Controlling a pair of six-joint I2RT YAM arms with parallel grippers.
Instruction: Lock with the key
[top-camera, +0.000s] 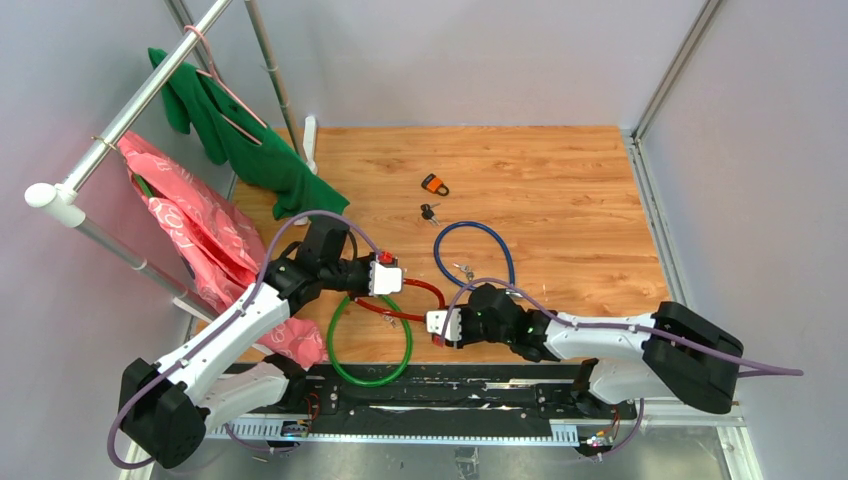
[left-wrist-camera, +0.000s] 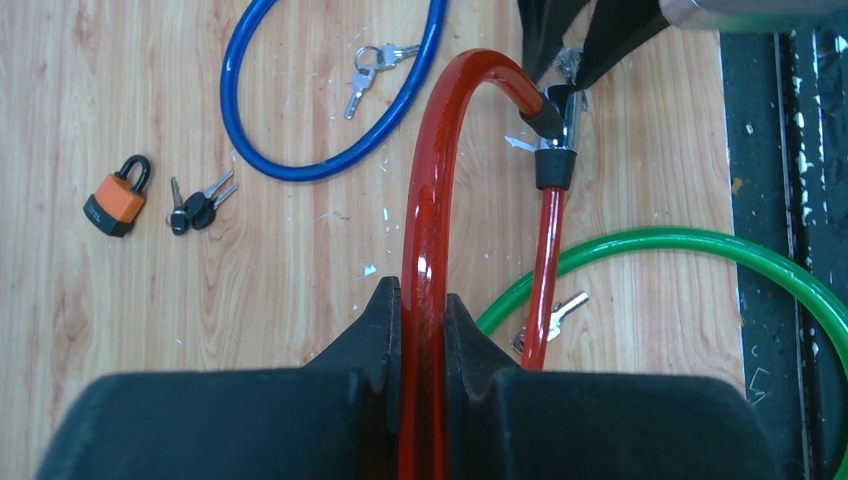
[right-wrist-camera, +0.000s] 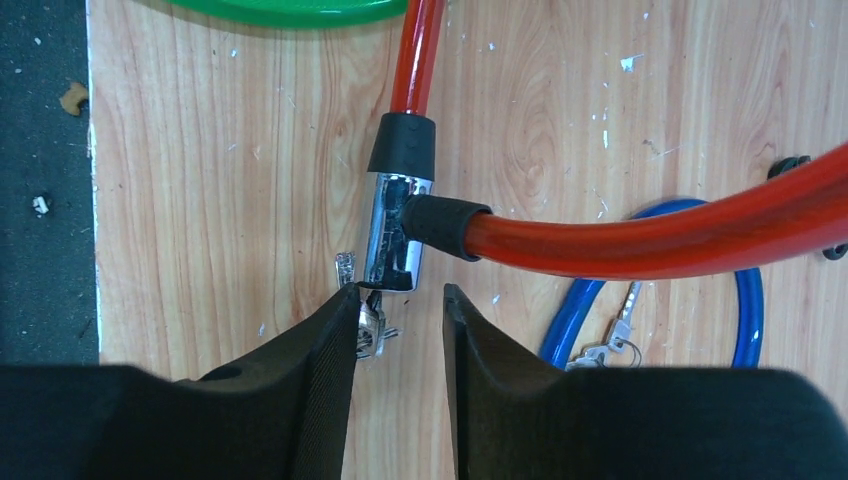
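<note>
My left gripper is shut on the red cable lock (left-wrist-camera: 433, 170), holding its loop up. In the right wrist view the lock's chrome cylinder (right-wrist-camera: 392, 225) has a black-sleeved cable end entering its side. A small bunch of keys (right-wrist-camera: 372, 330) sits at the cylinder's lower end, apparently with one key in it. My right gripper is part open around that end, just short of the cylinder, with nothing clearly held between its fingers.
A blue cable lock (top-camera: 476, 225) with keys, a green cable (top-camera: 372, 380), black keys (top-camera: 427, 211) and an orange padlock (top-camera: 435, 184) lie on the board. Clothes hang at left. The back right is clear.
</note>
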